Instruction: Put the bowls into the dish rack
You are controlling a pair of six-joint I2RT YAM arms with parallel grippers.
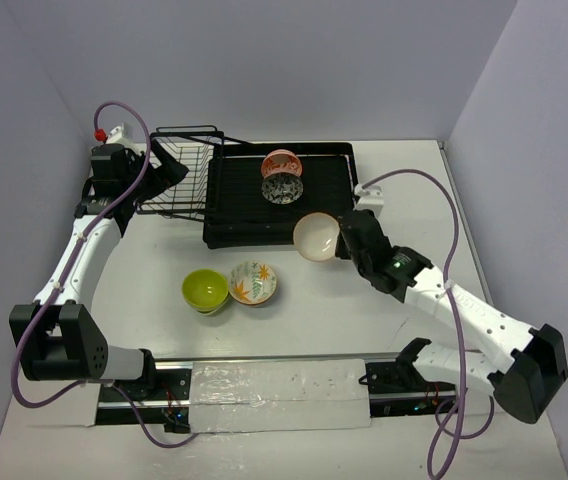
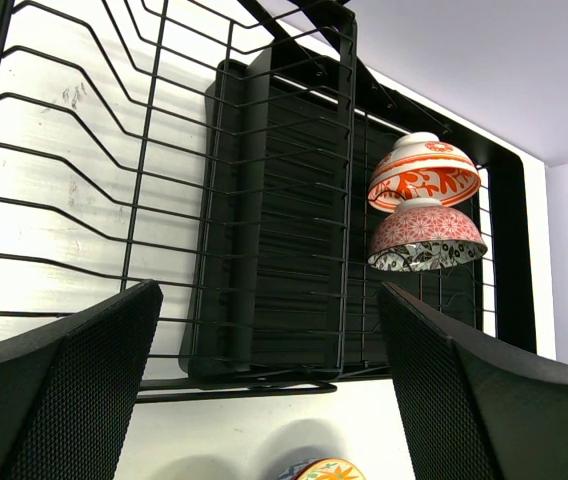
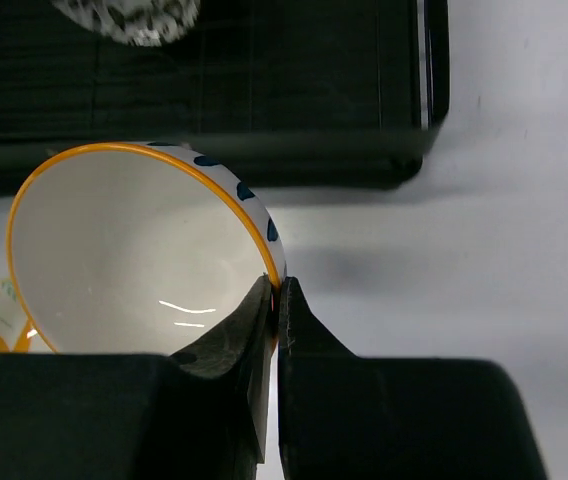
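Observation:
My right gripper is shut on the rim of a white bowl [image 3: 134,250] with an orange edge, held tilted just in front of the black dish rack [image 1: 244,236]. Two patterned bowls, orange [image 2: 424,160] and pink-grey [image 2: 425,236], rest on their sides in the rack. My left gripper stands open over the wire section at the rack's left, with nothing between its fingers. Green bowls [image 1: 204,288] and a leaf-patterned bowl [image 1: 253,282] stand on the counter in front of the rack.
The counter is clear at the right [image 1: 419,240] and at the front left. Grey walls stand behind and at both sides. The wire section [image 1: 179,170] adjoins the black dish rack at the left.

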